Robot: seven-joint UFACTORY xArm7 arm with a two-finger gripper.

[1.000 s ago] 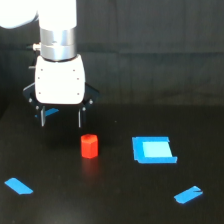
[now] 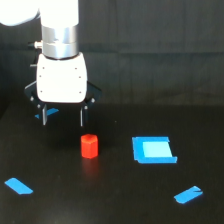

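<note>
A small red block (image 2: 89,146) with an angular outline stands on the dark table in front of the arm. My gripper (image 2: 63,118) hangs above and to the left of it, its two thin dark fingers spread wide apart. Nothing shows between them, and they appear clear of the block. To the right, blue tape (image 2: 138,148) frames a pale square (image 2: 157,149) lying flat on the table.
Strips of blue tape lie at the front left (image 2: 18,186) and front right (image 2: 188,195). Another blue piece (image 2: 50,112) shows partly behind my gripper. Between the block and the taped square the table (image 2: 115,170) is bare. A dark curtain (image 2: 150,55) hangs behind.
My gripper has shifted slightly to the right, closer to the red block, and its fingers remain apart. The block and the taped square have stayed put.
</note>
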